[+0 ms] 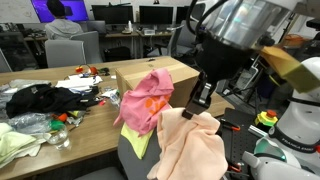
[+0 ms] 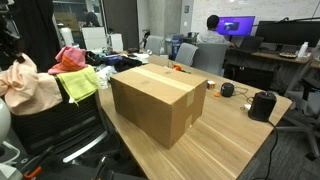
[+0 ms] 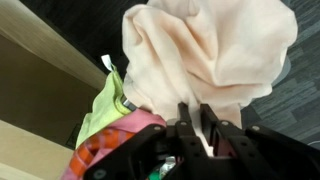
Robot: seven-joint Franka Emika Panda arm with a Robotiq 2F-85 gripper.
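A light peach cloth [image 1: 190,150] hangs from my gripper [image 1: 200,103], which is shut on it in front of the table. In the wrist view the cloth [image 3: 205,50] spreads out beyond the fingertips, and its gathered folds run in between the fingers of the gripper. The same peach cloth [image 2: 30,90] shows at the left edge of exterior view 2. Behind it, a pink cloth [image 1: 147,103] and a yellow-green cloth [image 1: 135,138] drape over the back of an office chair at the table's near edge.
A large cardboard box [image 2: 160,100] stands on the wooden table [image 2: 225,135]. Dark clothes [image 1: 50,98], a clear cup [image 1: 60,138] and plastic bags crowd the table's left part. Bare wood shows in front of them. A person sits at a far desk.
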